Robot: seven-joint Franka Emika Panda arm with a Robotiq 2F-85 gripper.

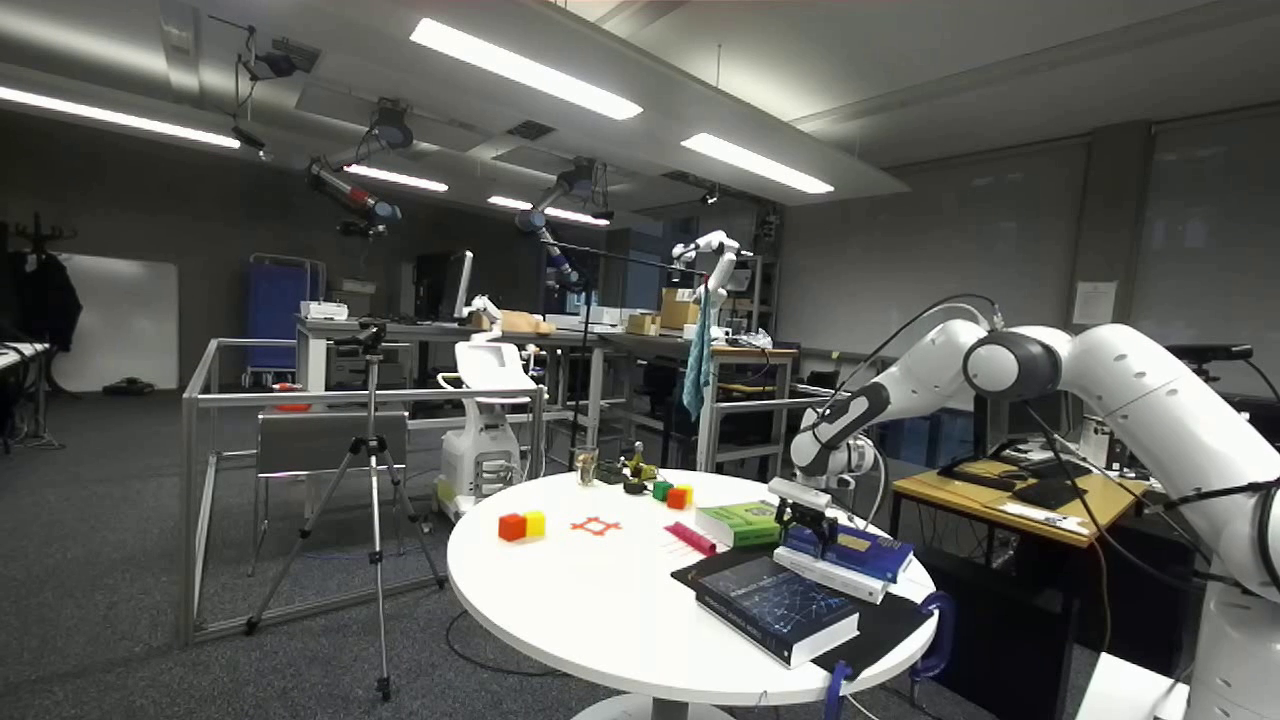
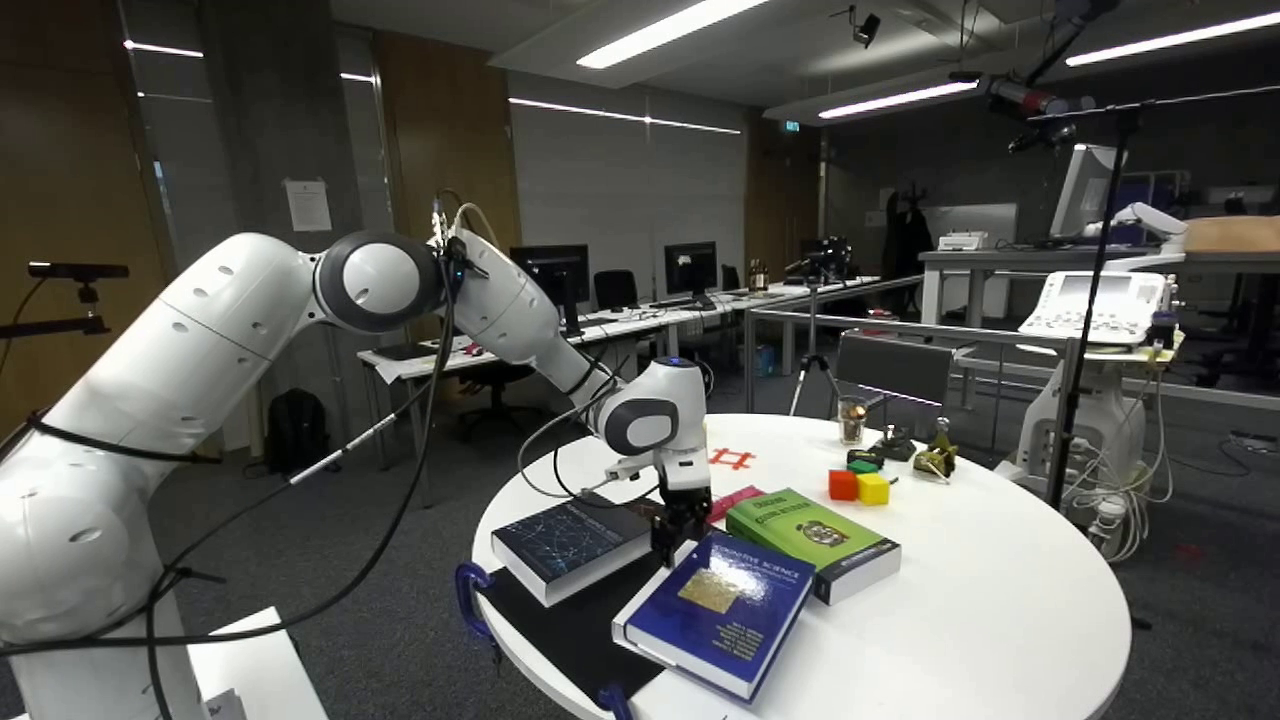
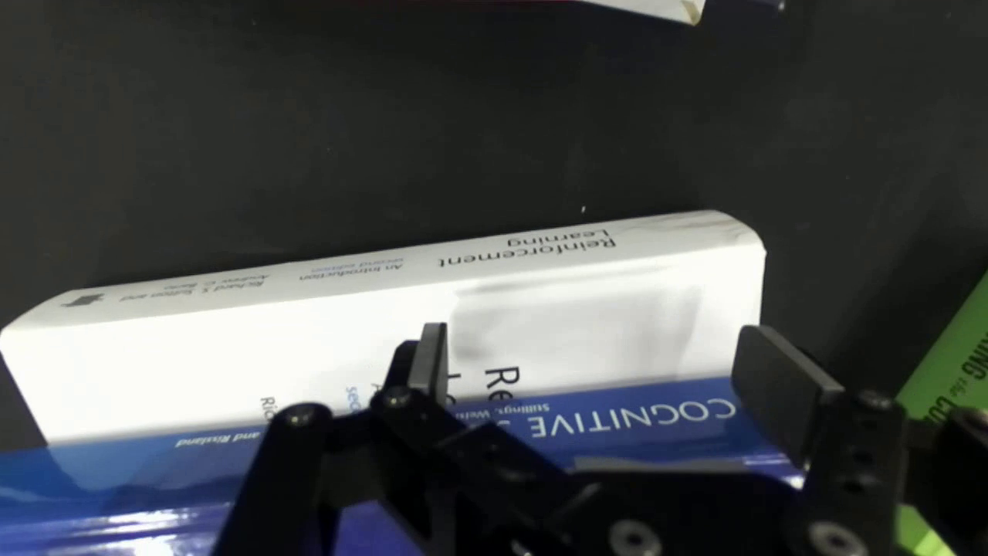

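Note:
My gripper is open, its two fingers well apart, above the spines of two stacked books in the wrist view. The blue Cognitive Science book (image 2: 720,606) lies on top of a white Reinforcement Learning book (image 3: 370,306), whose spine sticks out past the blue one. Between the fingers I see only the book faces below, nothing clasped. In the first exterior view the gripper (image 1: 806,546) is low over the near side of this stack; whether its fingertips touch a book cannot be told.
A dark book (image 1: 780,606) lies nearby on the black mat (image 1: 882,636). On the stack's other side is a green book (image 2: 816,528). Colored cubes (image 1: 522,526), a red grid shape (image 1: 596,526) and a pink strip (image 1: 690,539) lie farther off. Blue clamps (image 1: 942,630) grip the table edge.

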